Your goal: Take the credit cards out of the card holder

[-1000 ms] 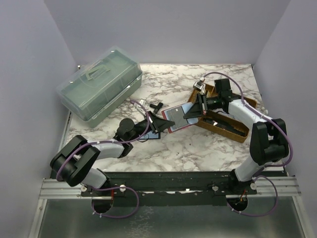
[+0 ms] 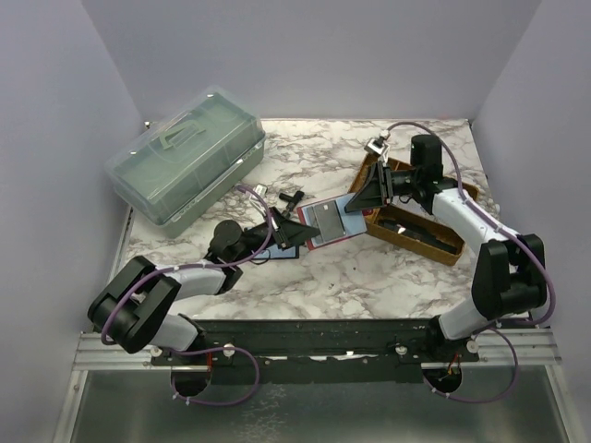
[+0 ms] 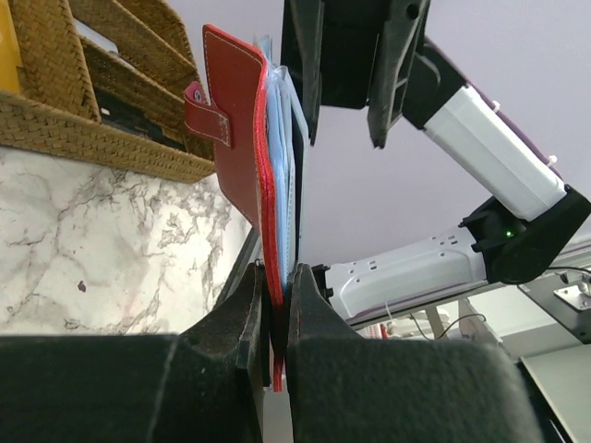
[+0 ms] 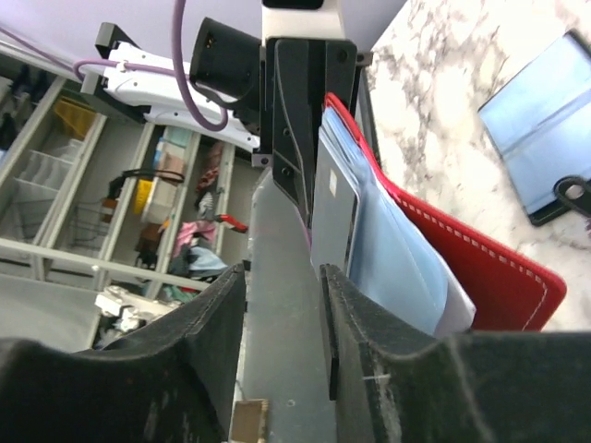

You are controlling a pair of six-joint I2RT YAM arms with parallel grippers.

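Note:
The card holder [image 2: 328, 221], red outside with light blue and grey cards inside [image 3: 282, 157], is held in the air by my left gripper, which is shut on its end. My right gripper is at the other end, beside the blue card edges, its fingers apart; in the left wrist view those fingers stand just beyond the top of the holder. A grey card [image 4: 334, 208] shows at the front of the stack in the right wrist view.
A woven divided box [image 2: 416, 240] stands at the right rear, under my right arm. A green transparent case [image 2: 185, 157] is at the back left. A blue flat item [image 4: 540, 120] and small black items lie on the marble table, whose front is clear.
Both arms have shifted slightly with the holder still between them. My right gripper has moved up a little from where it was a second ago.

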